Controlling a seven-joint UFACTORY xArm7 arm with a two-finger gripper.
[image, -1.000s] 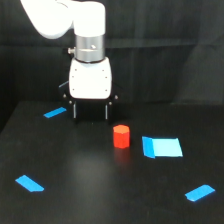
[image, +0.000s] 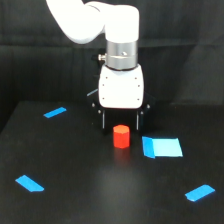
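Observation:
A red block (image: 121, 136) stands on the black table, just left of some pale blue squares (image: 167, 147). My white gripper (image: 121, 122) is above and around it, its dark fingers open, one to each side over the block; whether they reach down level with it is hard to tell.
Short blue tape strips lie at the back left (image: 55, 112), front left (image: 29, 183) and front right (image: 200, 192) of the black table. The front and middle are otherwise clear.
My gripper has moved right and somewhat down from the left, and is now over the red block. The block has not visibly moved.

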